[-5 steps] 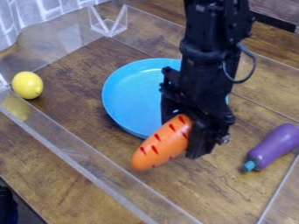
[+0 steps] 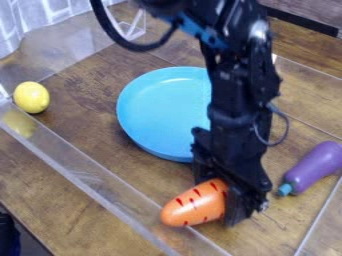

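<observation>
An orange toy carrot (image 2: 194, 206) with red stripes lies low at the bottom centre of the camera view. My black gripper (image 2: 222, 196) is shut on it from above and hides its right end. The arm fills the middle right of the view, over the right side of a blue plate (image 2: 152, 105).
A purple eggplant (image 2: 315, 164) lies at the right on the wooden surface (image 2: 86, 158). A yellow lemon (image 2: 31, 97) sits at the far left. Clear edges or walls run along the left and bottom. The wood left of the plate is free.
My gripper has moved down with the carrot in it, toward the front of the view. The carrot is now lower and partly covered by the gripper.
</observation>
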